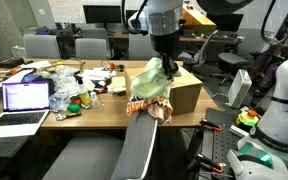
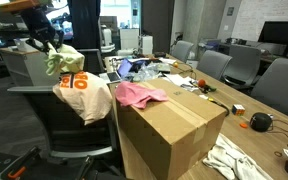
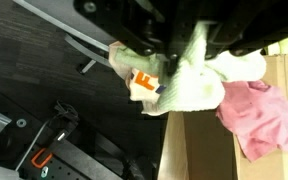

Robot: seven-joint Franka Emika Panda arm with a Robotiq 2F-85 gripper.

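Note:
A pale green cloth (image 1: 156, 82) hangs from my gripper (image 1: 168, 68), which is shut on it. In the second exterior view the green cloth (image 2: 66, 61) droops just under the gripper (image 2: 52, 44). Below and touching it, a white cloth with orange print (image 2: 86, 97) drapes over the top of a dark chair (image 2: 76, 125). In the wrist view the green cloth (image 3: 196, 85) bunches at the fingers, covering part of the printed cloth (image 3: 144, 85). Whether the fingers also pinch the printed cloth cannot be seen.
A cardboard box (image 2: 174, 130) stands beside the chair, with a pink cloth (image 2: 139, 95) on its top. A white cloth (image 2: 232, 158) lies to its right. The table (image 1: 109, 112) holds a laptop (image 1: 24, 108) and clutter.

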